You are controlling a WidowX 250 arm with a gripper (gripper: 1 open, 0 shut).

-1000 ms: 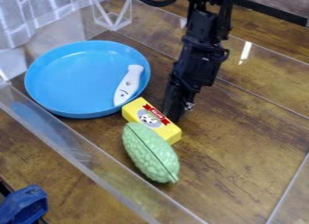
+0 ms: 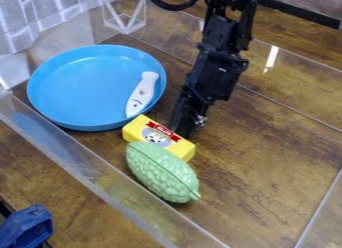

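Observation:
My black gripper (image 2: pixel 193 117) reaches down from the top centre to just beside the far right end of a yellow box (image 2: pixel 174 147) with a red label. It looks shut, with nothing visible between its fingers, though its tips are dark and partly hard to make out. In front of the box lies a green ridged vegetable-like object (image 2: pixel 163 174). A blue plate (image 2: pixel 74 92) at the left holds a white handled utensil or object (image 2: pixel 142 95).
A clear wall edge (image 2: pixel 80 172) runs along the lower left, with a blue object (image 2: pixel 24 228) outside it. The wooden surface (image 2: pixel 267 142) to the right is clear.
The yellow box has turned and shifted slightly leftward, and the green object has moved a little with it. The gripper has shifted slightly left.

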